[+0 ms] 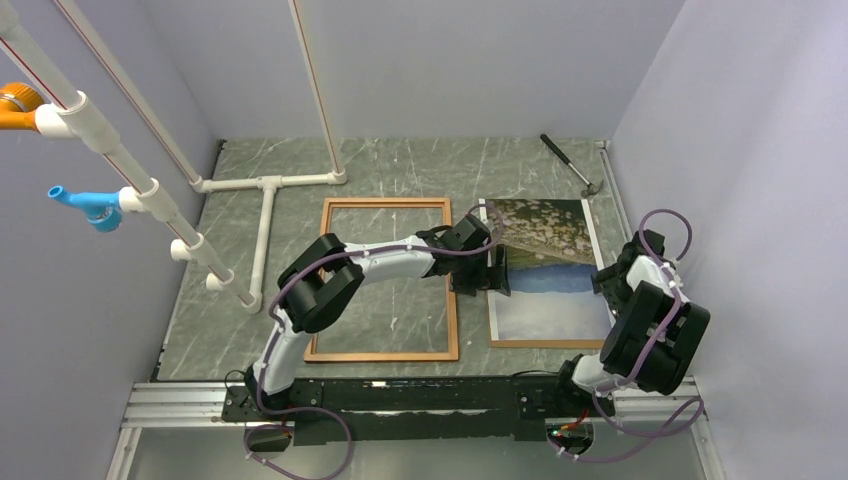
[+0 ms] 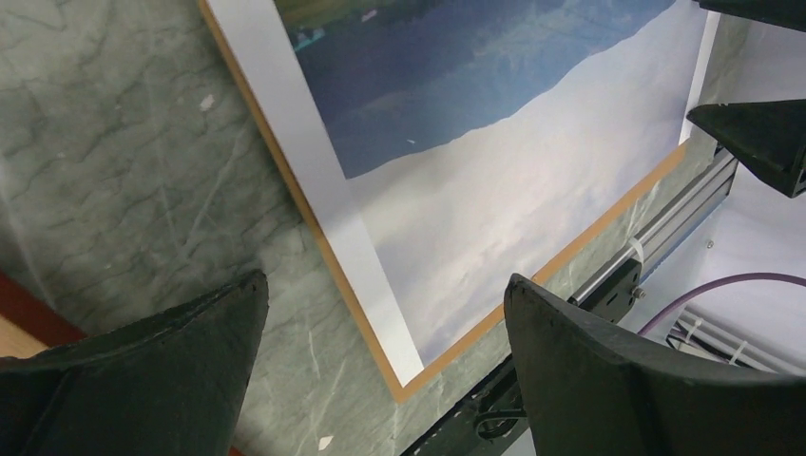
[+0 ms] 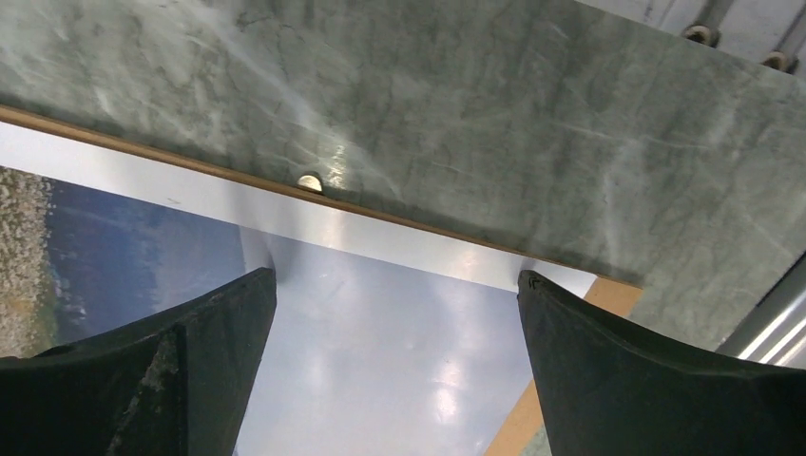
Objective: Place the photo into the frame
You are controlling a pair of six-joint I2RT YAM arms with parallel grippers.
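Note:
A landscape photo with white side borders [image 1: 545,230] lies flat on a thin brown backing board [image 1: 545,344], which shows along its lower edge. To its left rests the empty wooden frame [image 1: 452,330]. My left gripper [image 1: 500,272] hovers by the photo's left edge; in the left wrist view its fingers [image 2: 608,370] stand apart with nothing between them, the white border passing beyond the gap. At the photo's right edge is my right gripper [image 1: 603,280], open; the right wrist view shows the border crossing between its fingers without being gripped.
A hammer [image 1: 570,163] lies on the table behind the photo. White pipes [image 1: 270,183] stand along the left side, with an orange and a blue fitting. A wall [image 1: 760,200] closes the right side. Free marble lies behind the frame.

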